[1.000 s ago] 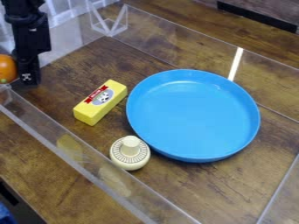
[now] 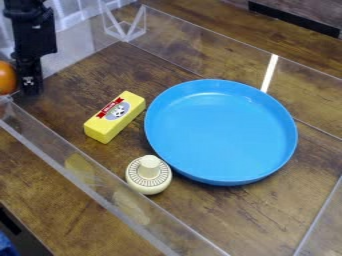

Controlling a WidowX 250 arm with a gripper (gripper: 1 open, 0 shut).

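My black gripper [image 2: 30, 72] is at the far left edge, low against the wooden surface. Just beside it an orange object [image 2: 6, 80] is partly cut off by the frame edge. Whether the fingers are open or shut is too small and dark to tell.
A yellow box [image 2: 115, 117] lies near the middle, left of a large blue plate [image 2: 221, 130]. A cream round object [image 2: 148, 175] sits below them. Clear walls edge the wooden surface, which has free room between my gripper and the box.
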